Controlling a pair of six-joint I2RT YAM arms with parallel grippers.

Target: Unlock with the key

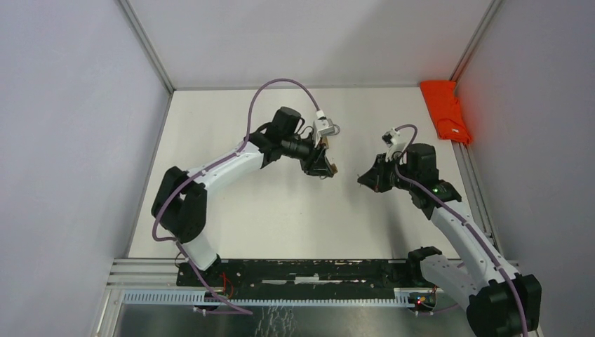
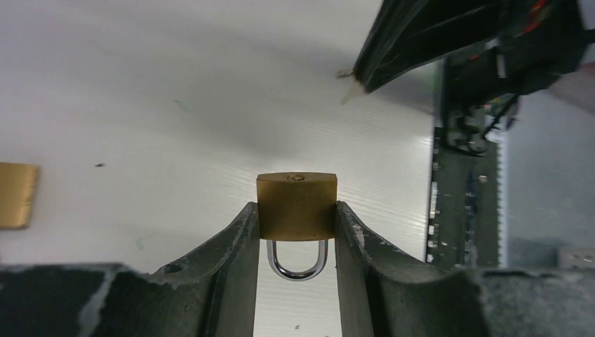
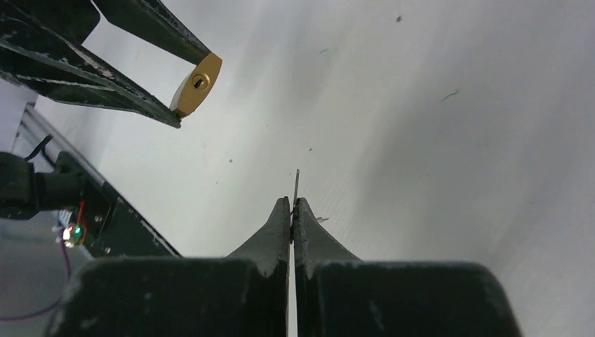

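A brass padlock (image 2: 297, 210) with a closed steel shackle is clamped between the fingers of my left gripper (image 1: 330, 170), raised over the table. In the right wrist view, the padlock's keyhole face (image 3: 200, 81) is turned toward my right gripper. That gripper is shut, with a thin key (image 3: 297, 184) sticking out between its fingertips, seen edge-on. The key and padlock are apart, with a gap between them. The part of the key inside the fingers is hidden.
A second brass padlock (image 2: 15, 195) lies on the table, cut off at the left wrist view's edge and mostly behind the left arm from above. An orange cloth (image 1: 446, 110) lies at the back right corner. Much of the white table (image 1: 302, 225) is bare.
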